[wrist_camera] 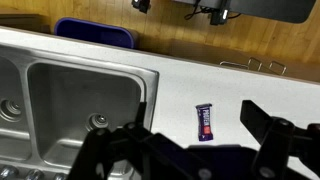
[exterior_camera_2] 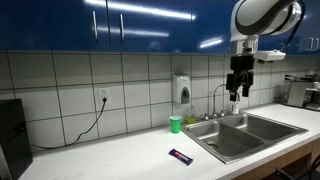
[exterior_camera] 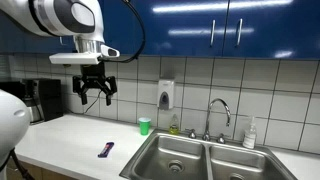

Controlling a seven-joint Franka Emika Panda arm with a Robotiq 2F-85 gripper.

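Observation:
A dark blue and red wrapped bar (exterior_camera: 106,150) lies flat on the white counter to the left of the sink; in the wrist view the same bar (wrist_camera: 204,122) shows between the finger pads, well below them. Above the counter hangs my gripper (exterior_camera: 97,98), its two fingers spread wide apart and nothing held. Exterior view 2 has the gripper (exterior_camera_2: 240,93) high over the sink side, clear of the counter. Near the back wall stands a green cup (exterior_camera_2: 175,124), away from the gripper.
A double steel sink (exterior_camera: 163,147) with a tall faucet (exterior_camera: 208,120) takes up the right side. Behind it are a soap bottle (exterior_camera: 250,135) and a yellow-green bottle (exterior_camera: 174,127). Blue cabinets (exterior_camera: 180,28) hang overhead. Much of the counter (exterior_camera_2: 110,165) is bare.

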